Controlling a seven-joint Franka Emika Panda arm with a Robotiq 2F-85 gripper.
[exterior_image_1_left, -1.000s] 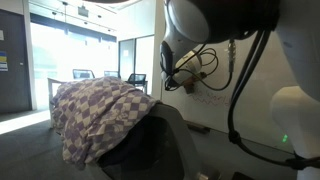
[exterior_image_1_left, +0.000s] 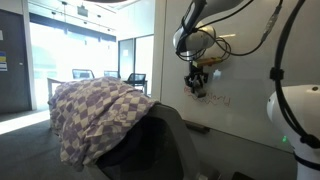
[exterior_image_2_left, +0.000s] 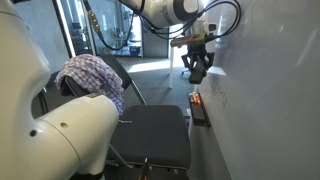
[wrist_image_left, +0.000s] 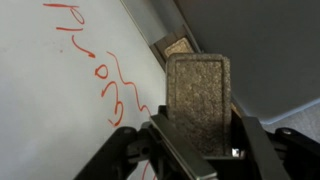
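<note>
A dark block with a grey felt-like face, looking like an eraser (wrist_image_left: 197, 100), is between the fingers of my gripper (exterior_image_2_left: 197, 65), which is shut on it. The whiteboard (wrist_image_left: 35, 110) carries red handwriting (wrist_image_left: 103, 88), seen beside the block in the wrist view. In exterior view 1 my gripper (exterior_image_1_left: 197, 82) is at the whiteboard, just above and over the faint red marks (exterior_image_1_left: 215, 99). Whether the block touches the board surface cannot be told.
Below the writing, a dark tray (exterior_image_2_left: 200, 112) with small red items juts from the board. A dark chair (exterior_image_2_left: 155, 135) stands close to the board, and a checkered cloth (exterior_image_1_left: 95, 112) covers something at the left.
The arm has swung from nearer the camera toward the whiteboard. Over the last second my gripper has shifted slightly right and down, near the red marks.
</note>
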